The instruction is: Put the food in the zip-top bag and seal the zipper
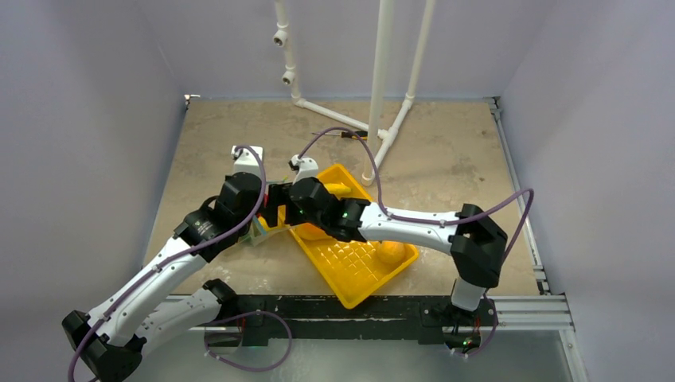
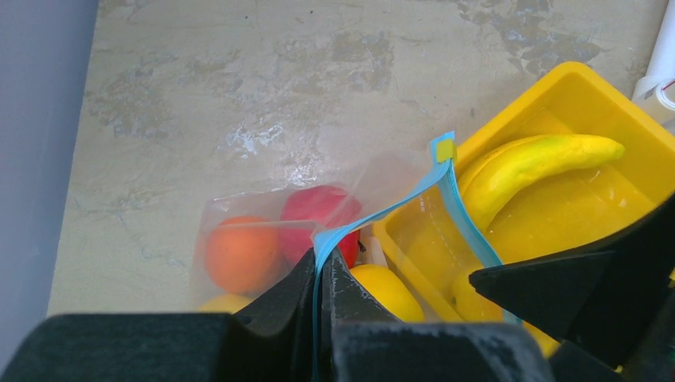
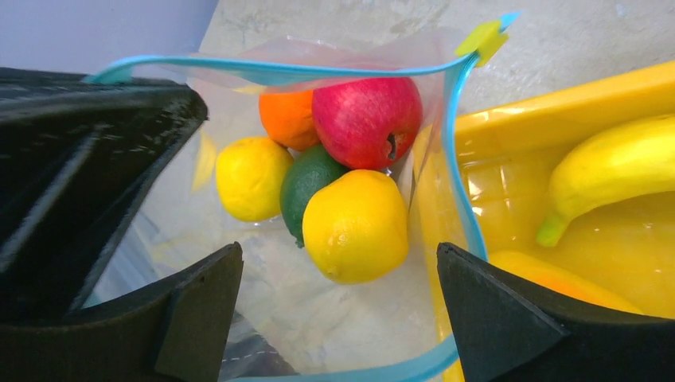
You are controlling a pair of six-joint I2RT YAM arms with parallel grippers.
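Note:
The clear zip top bag [image 3: 271, 314] has a blue-edged mouth standing open with a yellow tab. Inside it, in the right wrist view, are a red fruit [image 3: 368, 119], an orange fruit [image 3: 285, 119], a yellow fruit [image 3: 251, 177], a dark green one [image 3: 309, 185] and a larger yellow-orange fruit [image 3: 356, 227]. My left gripper is shut on the bag's blue rim. Over the bag mouth, my right gripper stands open with fingers apart. The yellow-orange fruit shows below the gap, apparently free of the fingers.
The yellow tray [image 1: 342, 278] lies right of the bag, holding a banana [image 2: 549, 163], an orange-yellow fruit [image 3: 549, 278] and a peach [image 1: 391, 251]. White pipes [image 1: 382, 79] and a screwdriver [image 1: 354, 134] are behind. Both grippers sit close together.

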